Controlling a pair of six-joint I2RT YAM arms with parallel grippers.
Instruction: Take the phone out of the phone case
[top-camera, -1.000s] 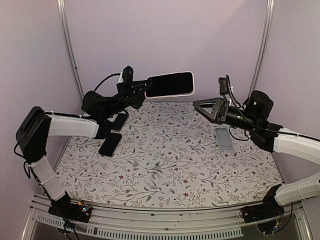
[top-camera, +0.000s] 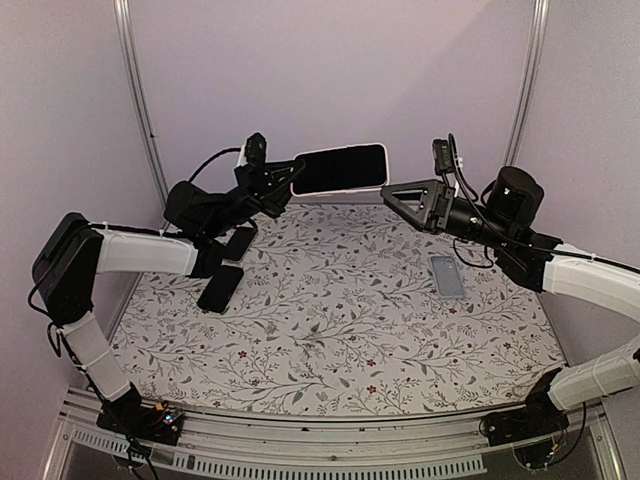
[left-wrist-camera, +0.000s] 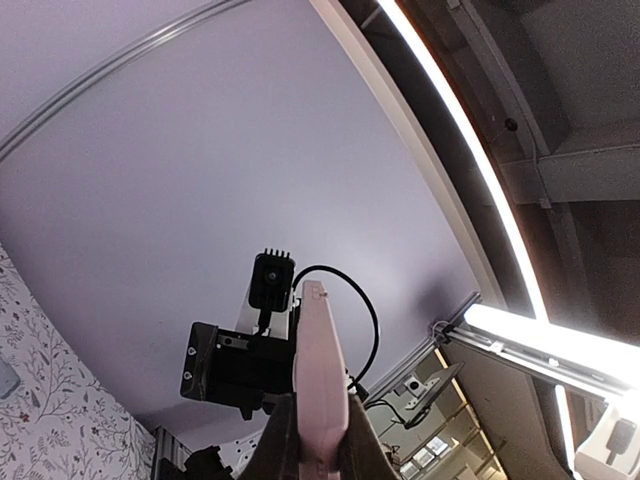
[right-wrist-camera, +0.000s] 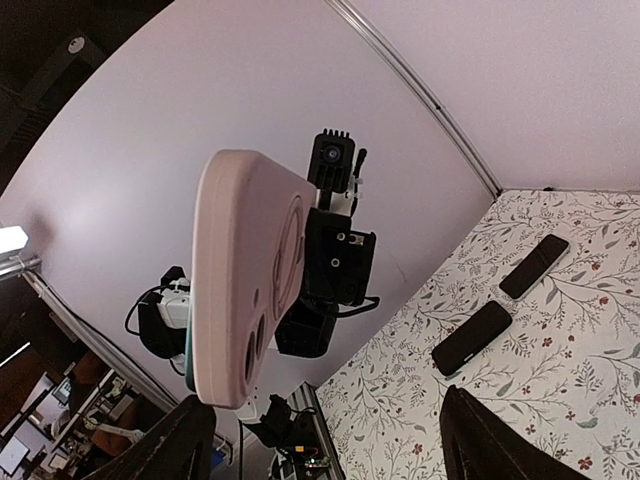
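Observation:
A phone in a pale pink case (top-camera: 340, 168) is held aloft with its black screen toward the top camera, my left gripper (top-camera: 288, 180) shut on its left end. In the left wrist view the pink case (left-wrist-camera: 320, 380) stands edge-on between the fingers. My right gripper (top-camera: 394, 205) is open at the right end of the phone, slightly lower, with nothing visible between its fingers. In the right wrist view the case's back (right-wrist-camera: 270, 280) and side show ahead of the open fingers, camera openings visible.
Two black phones (top-camera: 220, 289) (right-wrist-camera: 535, 265) lie at the table's left. A grey rectangular item (top-camera: 447, 277) lies on the right. The middle of the flowered table (top-camera: 330, 340) is clear below the held phone.
My right gripper has risen toward the phone's right end and shifted slightly left. The left gripper and held phone have stayed nearly still.

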